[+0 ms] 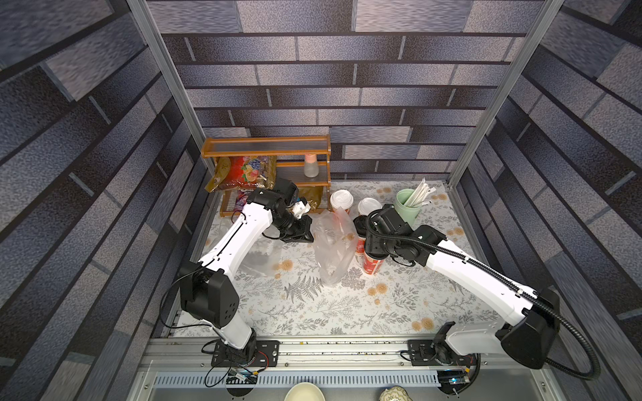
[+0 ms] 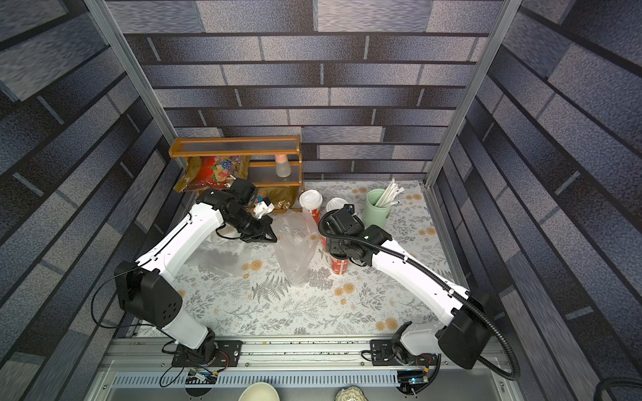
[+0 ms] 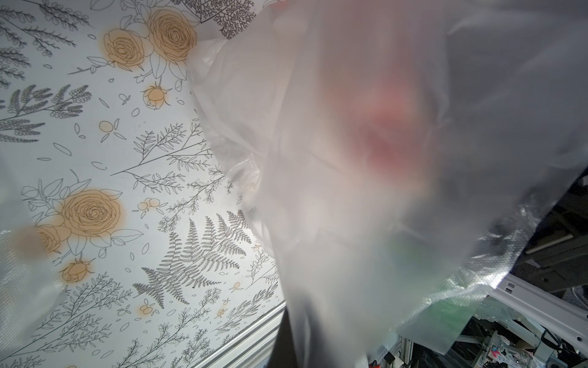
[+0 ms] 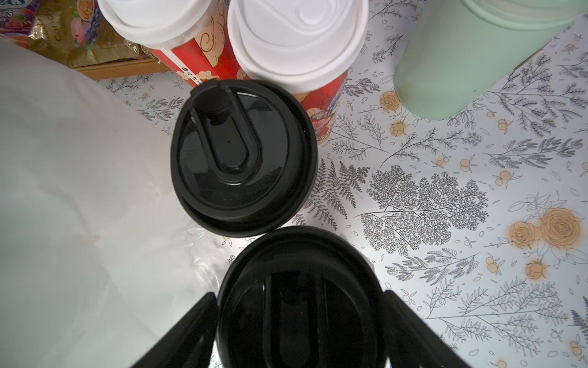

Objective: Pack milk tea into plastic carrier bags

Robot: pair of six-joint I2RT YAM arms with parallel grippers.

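Note:
A translucent plastic bag (image 1: 333,250) hangs beside my left gripper (image 1: 304,235), which is shut on it; the bag fills much of the left wrist view. My right gripper is open, fingers around the lid of the nearest black-lidded red cup (image 4: 300,288). Directly behind stands another black-lidded cup (image 4: 239,153), and farther back two white-lidded cups (image 4: 297,33) (image 4: 153,18).
A green container (image 1: 404,207) with straws stands at the back right. A wooden rack (image 1: 267,143) with packets and a bottle is at the back left. Another clear bag (image 1: 257,260) lies on the left. The front of the table is clear.

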